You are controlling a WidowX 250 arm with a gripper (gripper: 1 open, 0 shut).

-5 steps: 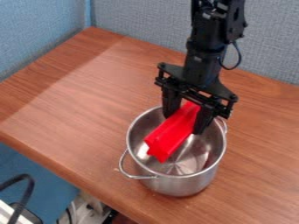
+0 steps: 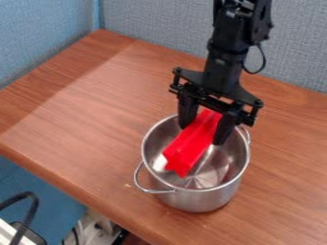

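Observation:
A red elongated block (image 2: pixel 190 145) hangs tilted in the mouth of a steel pot (image 2: pixel 196 196), its lower end inside over the pot's left part. My black gripper (image 2: pixel 207 115) is above the pot, shut on the block's upper end. The pot has thin wire handles at left and right, and its inner floor shows beside the block.
The wooden table (image 2: pixel 83 105) is clear to the left and at the right. A blue-grey padded wall runs behind. At the lower left, beyond the table's front edge, lie a blue surface and black cables.
The gripper and red block have shifted very slightly over the last second, the block staying tilted within the pot's mouth.

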